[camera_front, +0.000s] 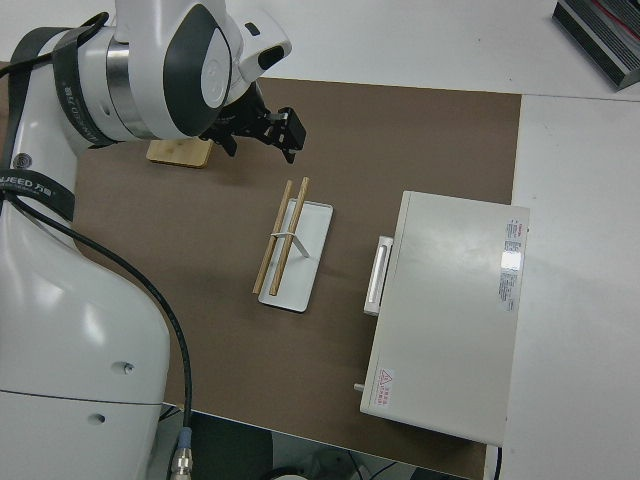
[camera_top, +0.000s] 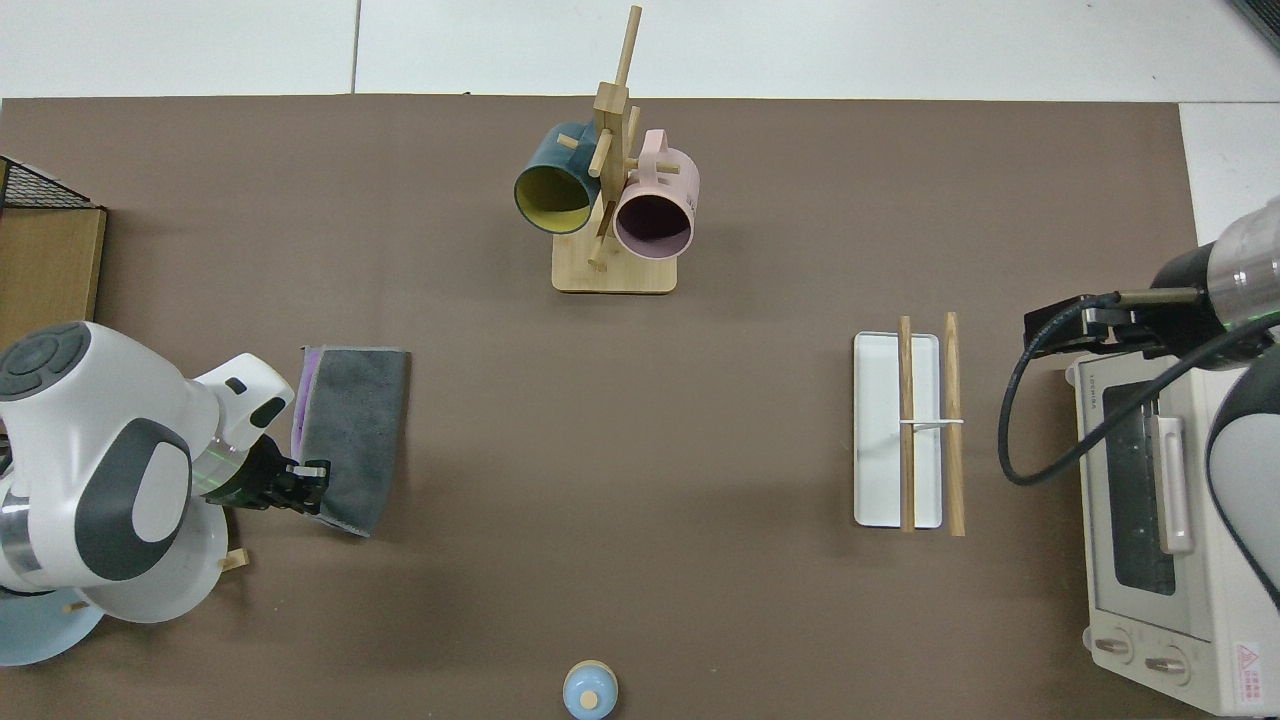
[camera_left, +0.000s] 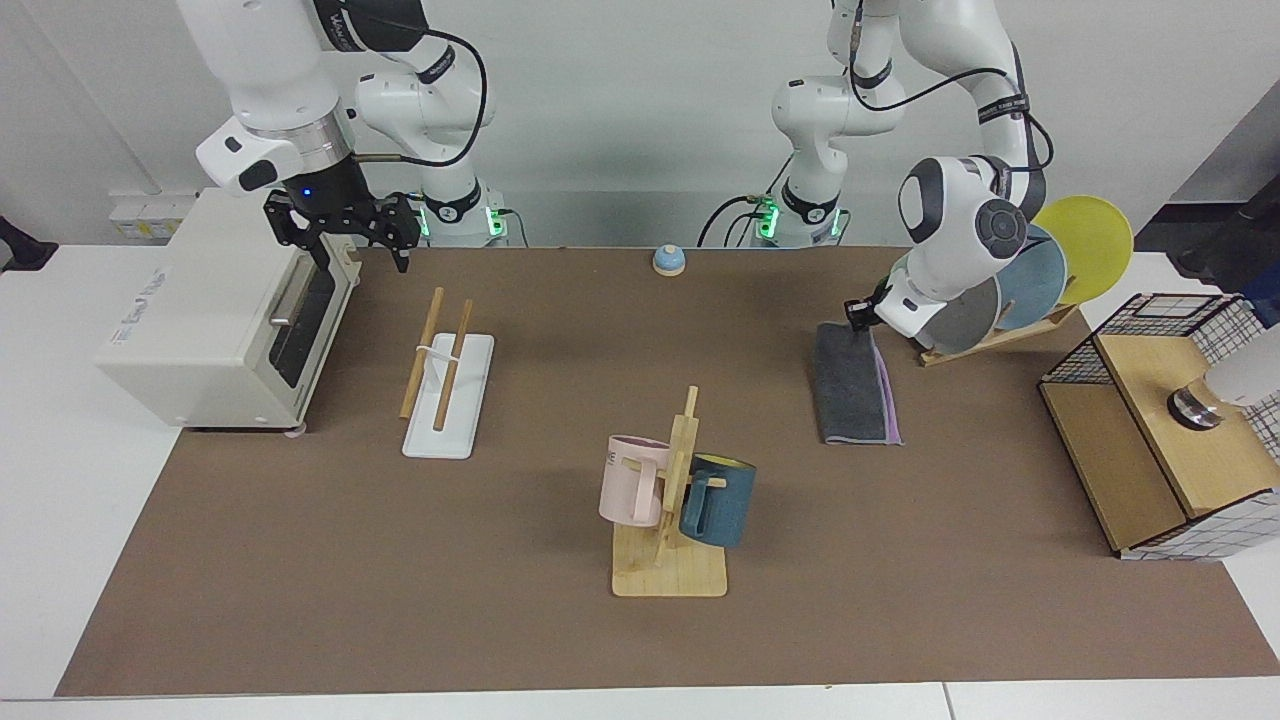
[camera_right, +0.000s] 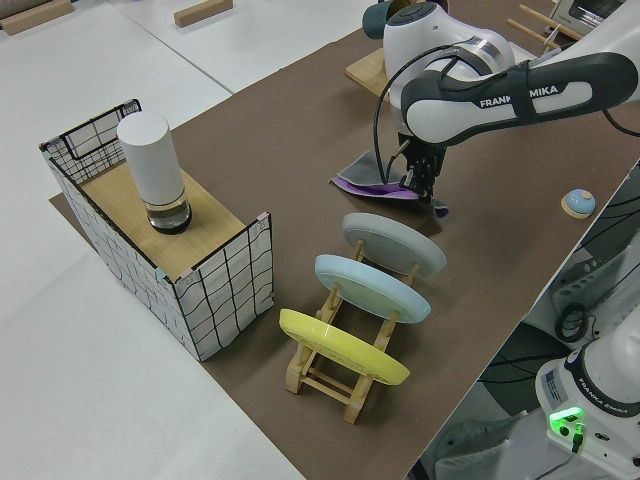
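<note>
A grey cloth with a purple edge (camera_top: 360, 426) lies on the brown mat at the left of the top view. The left-hand gripper (camera_top: 300, 480) in that view is over the cloth's near part; in the right view it (camera_right: 420, 180) is at the cloth, fingers pointing down. Whether it holds the cloth is unclear. The other gripper (camera_left: 354, 234) hangs over the mat just beside the white toaster oven (camera_left: 204, 324); the gripper is open.
A mug stand (camera_top: 612, 276) holds two mugs. A white tray with wooden sticks (camera_top: 876, 432), a blue round object (camera_top: 589, 696), a plate rack with three plates (camera_right: 340, 350) and a wire-sided shelf (camera_left: 1140, 480) stand around. The middle of the mat is clear.
</note>
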